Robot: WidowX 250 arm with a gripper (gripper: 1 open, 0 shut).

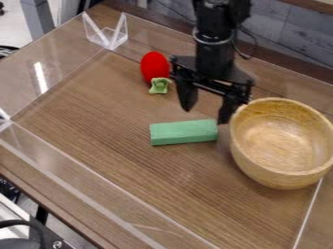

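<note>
The black robot arm (221, 44) reaches down from the back centre, its gripper (211, 102) open above the table, with no object seen between its fingers. Just below it lies a green block (184, 132), flat on the wood. A red rounded object (155, 68) and a small light green piece (159, 86) sit to the left of the arm. A large tan bowl (278, 154) stands at the right, next to the gripper.
A clear plastic holder (107, 27) stands at the back left. The wooden table (92, 165) is clear at left and front. A dark cable lies at the lower left.
</note>
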